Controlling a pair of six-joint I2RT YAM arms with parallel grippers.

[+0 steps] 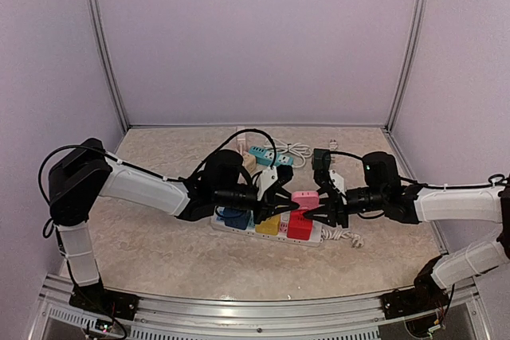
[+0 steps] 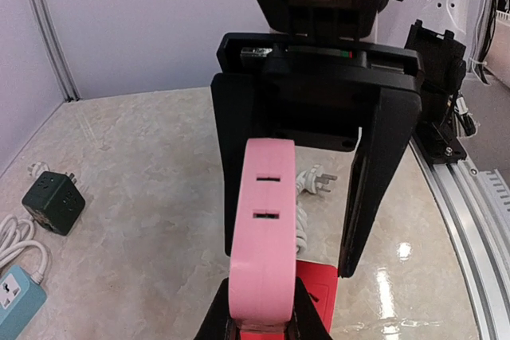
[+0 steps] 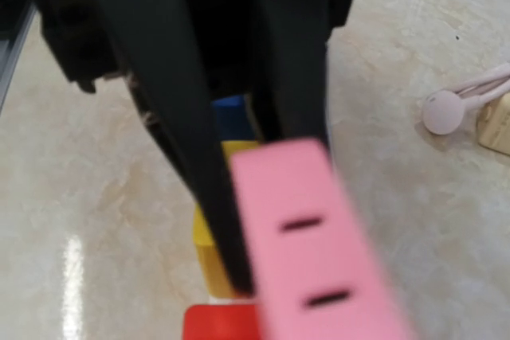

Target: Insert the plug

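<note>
A pink plug (image 1: 305, 199) with slots is held upright above the red block (image 1: 300, 225) on the white power strip (image 1: 295, 239). In the left wrist view, fingertips (image 2: 315, 316) of my left gripper (image 1: 294, 202) flank the pink body (image 2: 267, 228), and the gripper appears shut on it. My right gripper stands open opposite, its fingers spread, one close beside the plug and the other well apart. The right wrist view shows the plug (image 3: 315, 236) near the camera. My right gripper's own fingertips do not show there.
Yellow (image 1: 268, 225) and blue (image 1: 236, 219) blocks sit along the strip. Behind lie a teal power strip (image 1: 269, 154) and a dark green cube (image 2: 54, 202). The strip's white cord (image 1: 341, 235) lies to the right. The front of the table is clear.
</note>
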